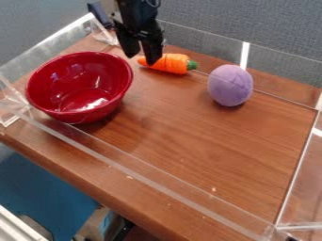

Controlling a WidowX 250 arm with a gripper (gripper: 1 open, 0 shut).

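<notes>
The black gripper [142, 49] hangs at the back left, over the left part of an orange toy carrot [170, 62] with a green top; whether its fingers are open or shut is hard to make out. A red bowl [78, 77] stands at the left, in front of the gripper. A purple ball [231, 86] sits to the right of the carrot.
The wooden table [189, 155] is bare in the middle and front. Clear low walls run round its edges, with a grey padded panel [251, 24] behind.
</notes>
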